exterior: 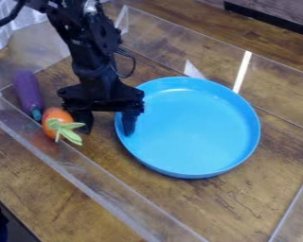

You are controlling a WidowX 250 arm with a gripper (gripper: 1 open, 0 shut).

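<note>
A black gripper [98,112] hangs low over the wooden table at the left edge of a blue plate [187,129]. An orange carrot [56,123] with a green leafy top lies just left of it, partly hidden by the gripper's left side. A purple eggplant [27,93] lies further left along the clear barrier. Whether the gripper holds anything is hard to tell against its dark body.
Clear plastic walls border the work area. Bare wood [167,203] shows in front of the plate and to the right.
</note>
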